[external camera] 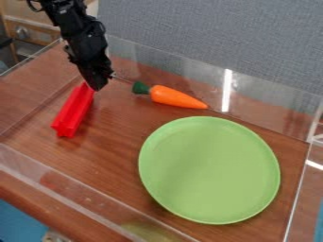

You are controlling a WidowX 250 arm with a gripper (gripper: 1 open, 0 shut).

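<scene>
The black gripper (93, 77) hangs low at the upper left, just over the far end of a red bar-shaped block (72, 114); whether it touches the block is unclear, and its fingers look closed. An orange carrot with a green top (175, 97) lies to the right of the gripper. A large green plate (209, 170) rests at the lower right of the wooden surface.
Clear walls edge the wooden surface (101, 165), with a grey textured panel (221, 52) behind. The middle and lower left of the surface are free.
</scene>
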